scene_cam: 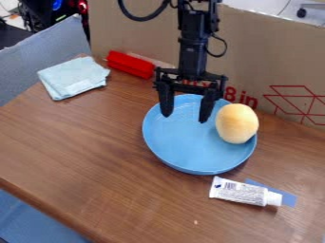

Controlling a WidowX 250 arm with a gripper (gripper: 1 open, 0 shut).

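Observation:
My gripper [187, 102] hangs over the left back part of a blue plate [191, 151], its two black fingers spread open with nothing visible between them. On the plate's right side sits a round pale-orange object [237, 123], apart from the gripper. A white tube [241, 190] with a cap lies in front of the plate at the lower right, partly on a small blue patch.
A folded light cloth [72, 76] lies at the back left, and a red roll [129, 63] rests by the cardboard wall [267, 62] behind. The wooden table [89, 152] is clear at front left.

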